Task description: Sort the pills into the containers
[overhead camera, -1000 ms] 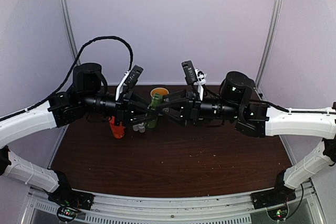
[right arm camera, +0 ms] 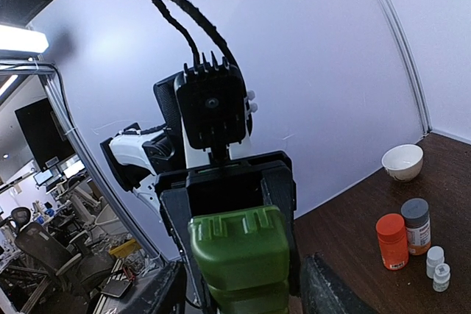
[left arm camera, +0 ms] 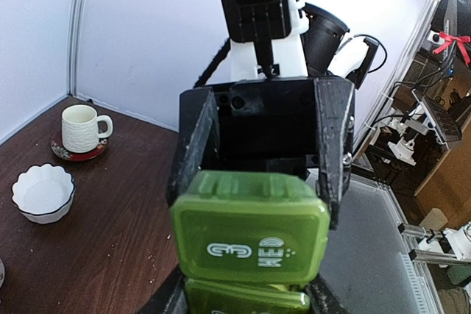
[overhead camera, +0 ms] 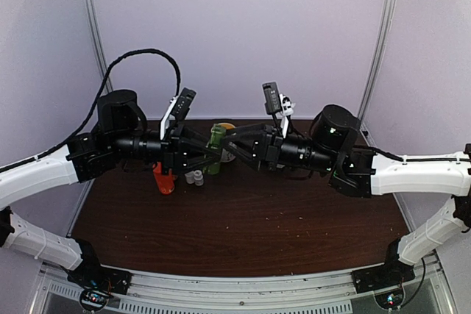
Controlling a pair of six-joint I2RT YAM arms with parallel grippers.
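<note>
The green pill box (left arm camera: 254,229), with raised lettering on its face, is held up in the air by my left gripper (overhead camera: 216,154), which is shut on it. My right gripper (overhead camera: 234,146) faces it from the other side, its fingers (right arm camera: 324,288) spread on either side of the box in the right wrist view. Whether they touch the box, I cannot tell. On the table stand an orange-red bottle (right arm camera: 391,242), a grey-lidded bottle (right arm camera: 417,226) and two small white vials (right arm camera: 435,259). No loose pills can be made out.
A white fluted bowl and a white mug on a red saucer rest on the table, with another white bowl (right arm camera: 403,162) at its far edge in the right wrist view. The table's front half (overhead camera: 243,229) is bare.
My right gripper drew back a little to the right. The left arm shifted slightly left, with the box staying in its grip.
</note>
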